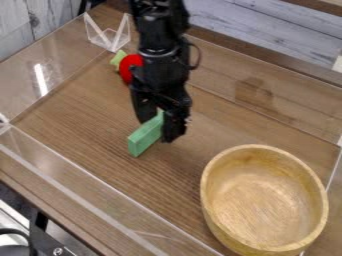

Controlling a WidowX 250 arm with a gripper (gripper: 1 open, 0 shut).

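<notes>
My black gripper (pixel 162 114) is low over the middle of the wooden table, open, its fingers either side of the green block (pixel 143 140). The block lies on the table, its upper end partly hidden by the gripper. A red round object (pixel 128 66) sits behind the gripper at the upper left, partly hidden, beside a small green item (pixel 118 59).
A large cream oval bowl (pixel 263 200) takes up the lower right. A white wire-like object (pixel 107 31) is at the back left. The table's left area is largely clear.
</notes>
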